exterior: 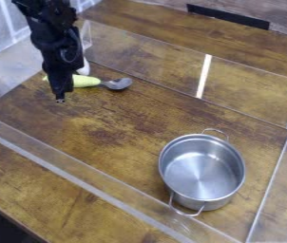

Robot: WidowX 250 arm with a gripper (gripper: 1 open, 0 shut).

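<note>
The black gripper (pixel 60 91) hangs at the upper left, its tips low beside a yellow-green object (pixel 86 82) lying on the wooden table. A silver spoon-like piece (pixel 116 84) lies just right of that object, and something white is partly hidden behind the arm. Whether the fingers are open or shut is too small to tell. A steel pot (pixel 202 177) with two handles stands at the lower right.
Clear plastic walls border the wooden work area (pixel 108 142). The middle of the table is clear.
</note>
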